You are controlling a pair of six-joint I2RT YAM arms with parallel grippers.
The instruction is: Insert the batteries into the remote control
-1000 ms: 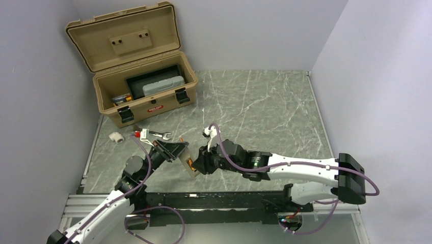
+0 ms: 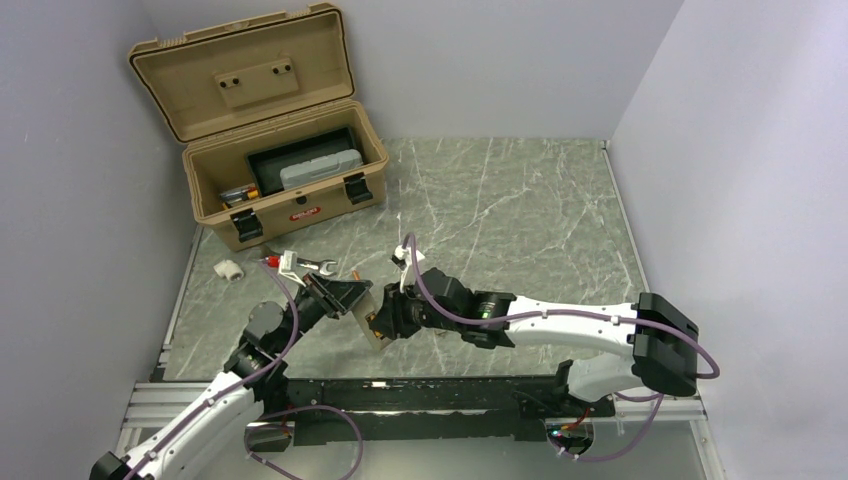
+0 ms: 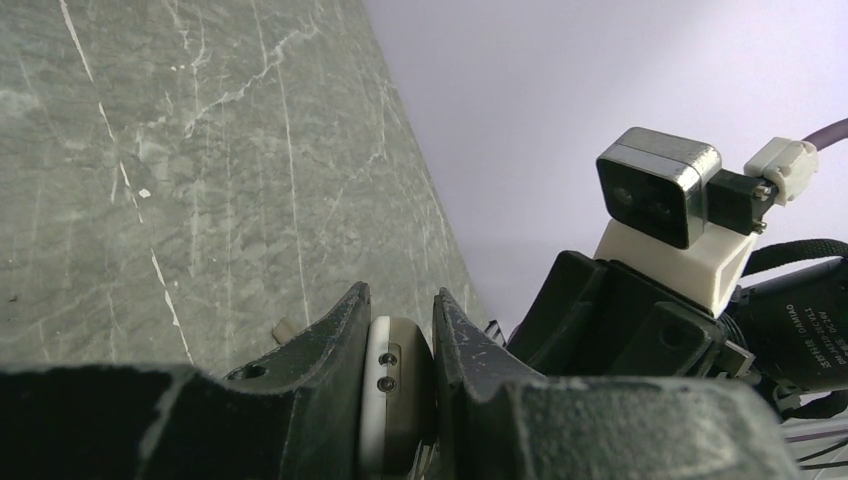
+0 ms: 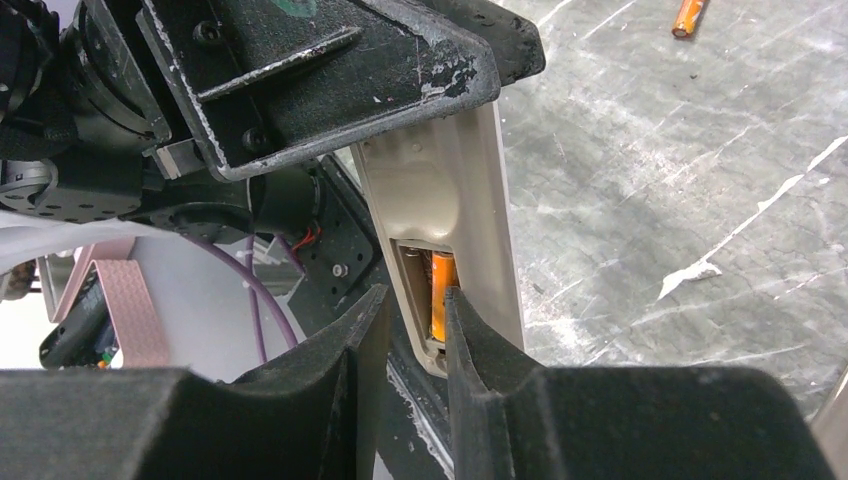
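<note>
My left gripper (image 2: 350,292) is shut on the silver remote control, seen end-on between its fingers in the left wrist view. In the right wrist view the remote hangs upright, battery compartment exposed, with an orange battery (image 4: 442,285) inside. My right gripper is at the compartment's lower part, fingers part open with a gap between them, the right finger overlapping the battery in view; contact cannot be told. A loose orange battery (image 4: 689,15) lies on the table behind the remote.
An open tan toolbox (image 2: 340,200) with tray and case stands at the back left. A wrench (image 2: 318,266) and a white object (image 2: 228,270) lie left of centre. The back right of the marble table (image 2: 520,200) is clear.
My right arm has shifted slightly left, its gripper moving closer to the remote. The left arm and the remote have hardly moved.
</note>
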